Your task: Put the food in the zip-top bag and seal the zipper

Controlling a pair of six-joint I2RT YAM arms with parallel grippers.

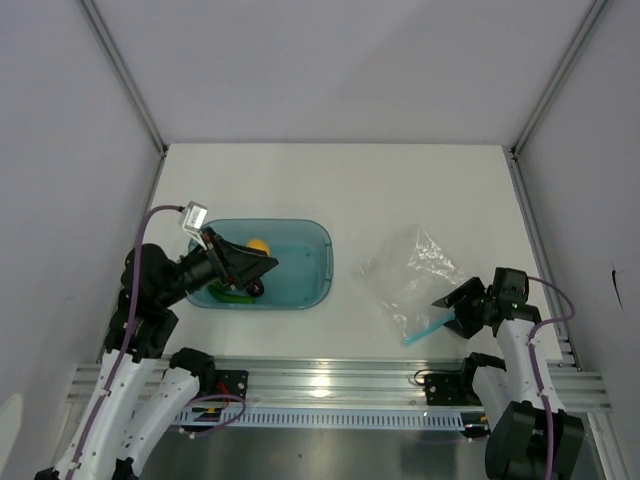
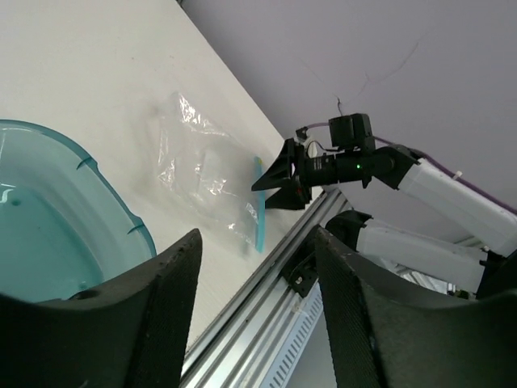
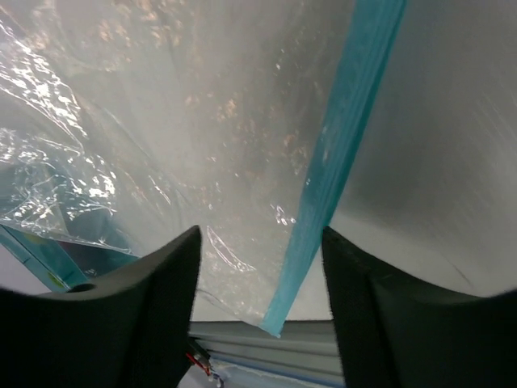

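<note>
A clear zip top bag (image 1: 408, 280) lies flat on the table right of centre, its blue zipper strip (image 1: 428, 331) along the edge facing my right arm. My right gripper (image 1: 445, 308) is part open at that strip; in the right wrist view the zipper (image 3: 323, 174) runs down between its fingers, and whether they touch it cannot be told. Over the teal bin, my left gripper (image 1: 257, 268) stands part open with nothing between its fingers. Partly hidden by that arm, an orange food piece (image 1: 258, 246), a green one (image 1: 230, 295) and a dark one (image 1: 255, 288) sit in the bin.
The teal bin (image 1: 310, 262) stands on the left half of the white table. Open table lies between bin and bag, and behind both. A metal rail (image 1: 330, 372) runs along the front edge; walls close the sides.
</note>
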